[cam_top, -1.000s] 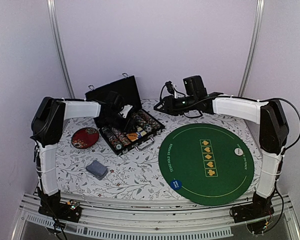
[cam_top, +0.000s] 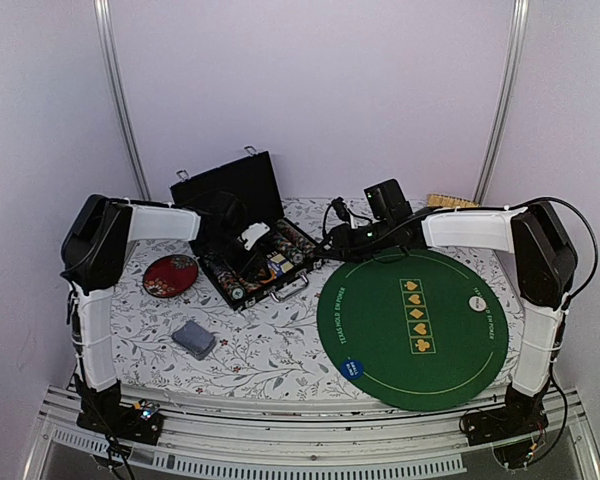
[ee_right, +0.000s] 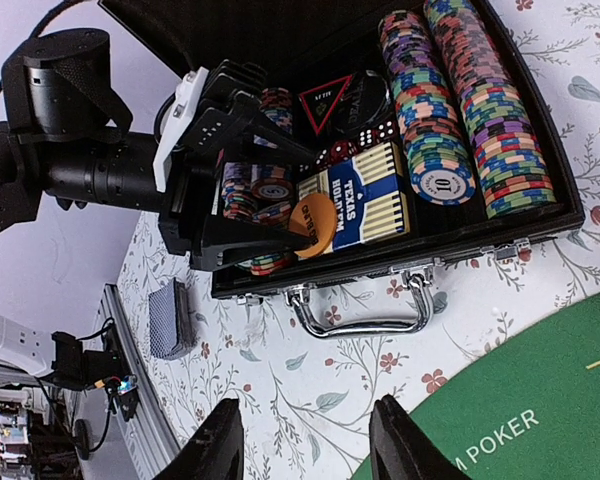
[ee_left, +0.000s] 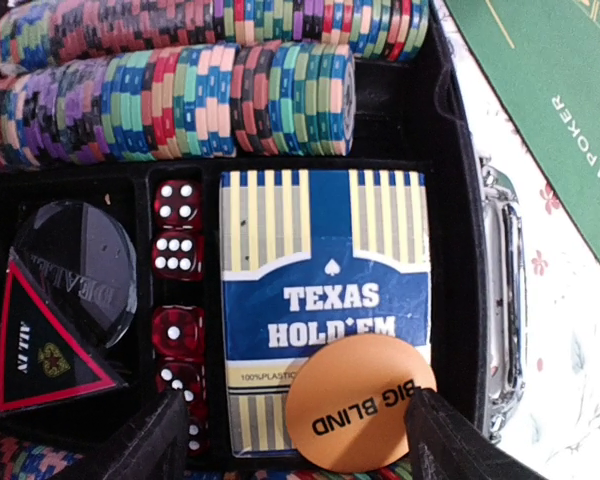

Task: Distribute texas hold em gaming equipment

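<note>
The open black chip case (cam_top: 300, 262) holds rows of chips (ee_left: 170, 100), red dice (ee_left: 177, 255), a Texas Hold'em card box (ee_left: 320, 240), an all-in marker (ee_left: 50, 350) and a dark dealer button (ee_left: 80, 260). An orange BIG BLIND button (ee_left: 360, 400) lies on the card box. My left gripper is open over the case, its lower finger beside the orange button. My right gripper hangs right of the case, above the table near the mat's edge, fingers apart with nothing visible between them.
The green mat (cam_top: 380, 340) fills the right, with a blue button (cam_top: 351, 368) and a white one (cam_top: 477, 303) on it. A red plate (cam_top: 169, 276) and a grey block (cam_top: 194, 338) sit at left. The front middle of the table is clear.
My right gripper has come down toward the case's right end since a second ago. My left gripper has shifted slightly within the case.
</note>
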